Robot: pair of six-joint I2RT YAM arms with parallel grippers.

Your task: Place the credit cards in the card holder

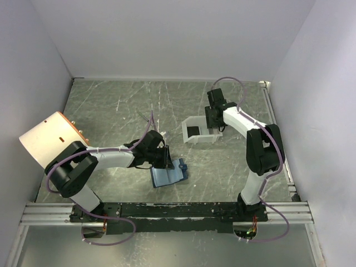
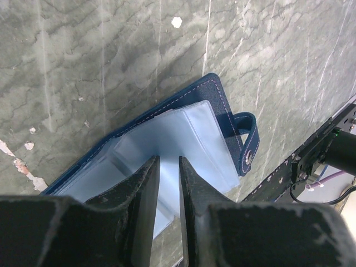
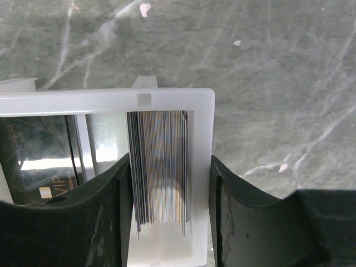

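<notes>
In the left wrist view the dark blue card holder (image 2: 225, 108) lies open on the table with its clear sleeves (image 2: 194, 147) showing. My left gripper is over these sleeves, open by a narrow gap, with no card visible between its fingertips. The white card box (image 3: 203, 139) has a tight stack of cards (image 3: 161, 158), edges up, at its right end. My right gripper is shut around that end: one finger (image 3: 123, 192) stands inside, left of the stack, the other outside the right wall. From above, the right gripper hides part of the box.
A black card (image 3: 36, 150) lies flat in the box's left compartment. At the far left is a large cream object with an orange edge. The marble table (image 1: 119, 108) is clear between the holder and the box and behind them.
</notes>
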